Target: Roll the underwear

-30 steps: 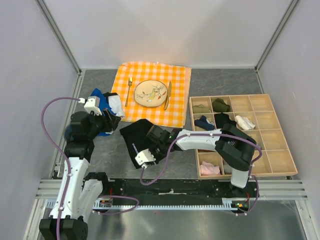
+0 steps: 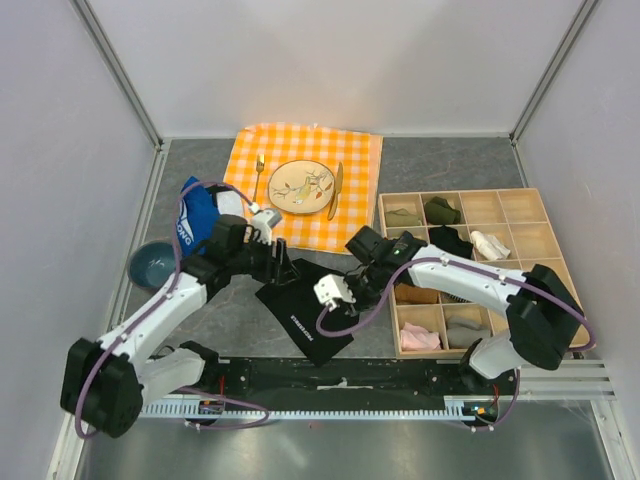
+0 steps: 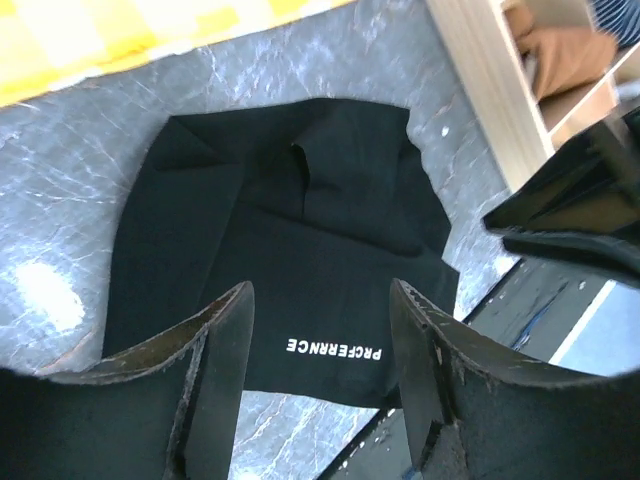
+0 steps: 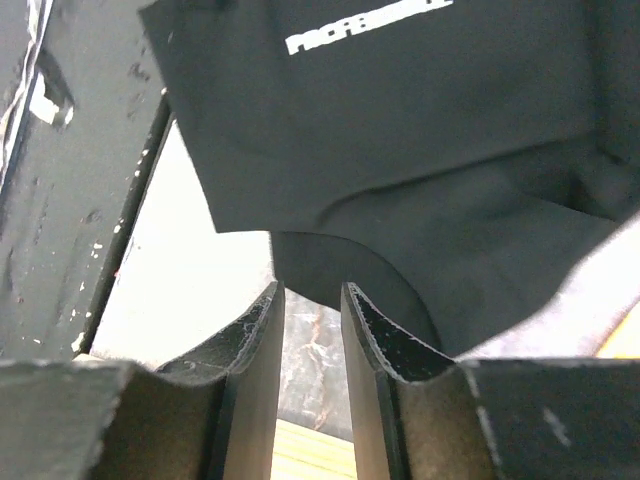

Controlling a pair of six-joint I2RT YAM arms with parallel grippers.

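Observation:
Black underwear (image 2: 302,303) with a white-lettered waistband lies fairly flat on the grey table in front of the checkered cloth. In the left wrist view a fold runs along one side of the underwear (image 3: 290,235). My left gripper (image 2: 288,274) hangs over its upper left part, its fingers (image 3: 222,345) wide apart with nothing between them. On the right side, my right gripper (image 2: 345,308) is above the garment's edge. Its fingers (image 4: 262,335) are parted by a narrow gap, and no cloth shows between them; the underwear (image 4: 400,120) lies beyond the tips.
A wooden divided box (image 2: 535,240) with rolled clothes stands at the right. Behind are an orange checkered cloth (image 2: 275,150) with a plate (image 2: 301,187). A blue bowl (image 2: 152,265) and piled blue clothing (image 2: 195,215) stand at the left.
The underwear has shifted right and toward the front. My left arm has swung right from the clothing pile to above the underwear. My right gripper has moved right.

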